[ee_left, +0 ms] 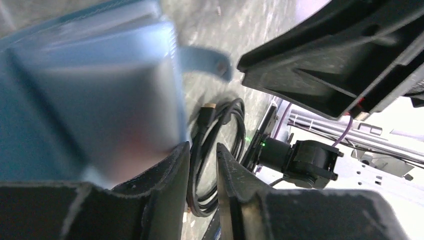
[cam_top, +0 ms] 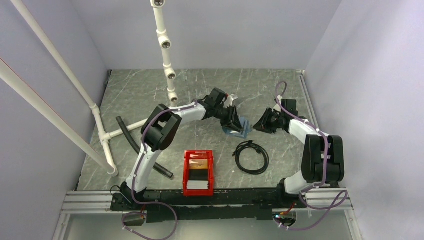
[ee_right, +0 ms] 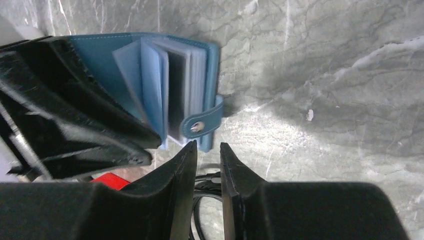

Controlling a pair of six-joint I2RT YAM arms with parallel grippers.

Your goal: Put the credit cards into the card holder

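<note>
The blue card holder (cam_top: 244, 125) lies on the grey table, with clear sleeves and a snap strap (ee_right: 202, 123) on its right side. My left gripper (cam_top: 232, 127) is over it and covers much of it; in the right wrist view its dark fingers (ee_right: 107, 122) reach across the holder's left part. At the left wrist view's bottom, a narrow gap with a black cable visible through it separates the fingertips. To the right of the holder hangs my right gripper (cam_top: 263, 126), apart from it, with a similar narrow gap. No card shows in either gripper.
A red tray (cam_top: 211, 172) with brown, black and white contents sits at the front edge. A coiled black cable (cam_top: 251, 142) lies just in front of the holder. White piping (cam_top: 102, 136) and a dark tube (cam_top: 162, 170) stand left. The back right table is clear.
</note>
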